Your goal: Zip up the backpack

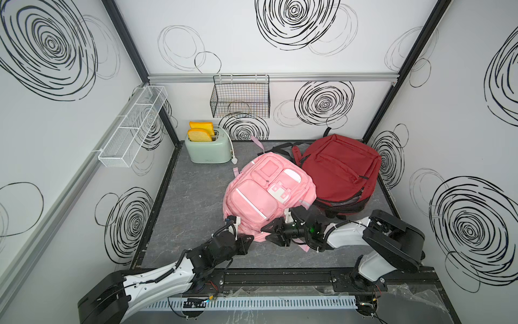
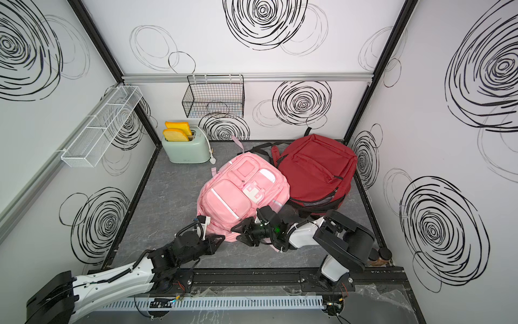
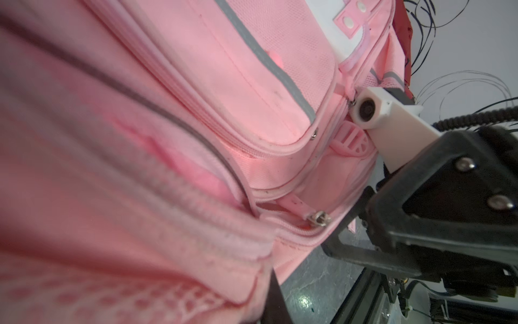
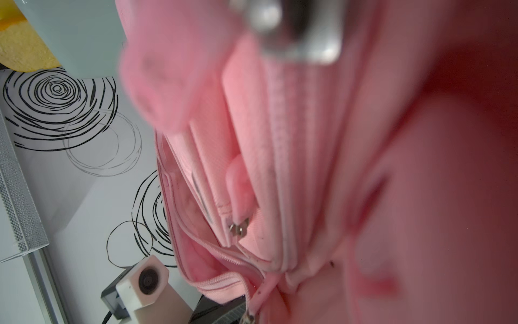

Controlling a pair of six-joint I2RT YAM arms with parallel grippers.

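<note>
The pink backpack (image 1: 264,191) lies flat, with an open zipper edge along its near bottom, seen in the left wrist view beside a metal zipper pull (image 3: 319,218). My left gripper (image 1: 244,241) is at the near left bottom edge of the bag; its fingers are mostly hidden, with no gap visible. My right gripper (image 1: 275,233) is just right of it, against the bag's near edge; whether it holds anything is hidden. The right wrist view shows pink folds and zipper pulls (image 4: 237,228) very close and partly blurred.
A red backpack (image 1: 340,167) lies right of the pink one. A mint toaster (image 1: 207,151) with yellow slices stands at the back left. Wire baskets (image 1: 240,97) hang on the walls. Floor is clear at left.
</note>
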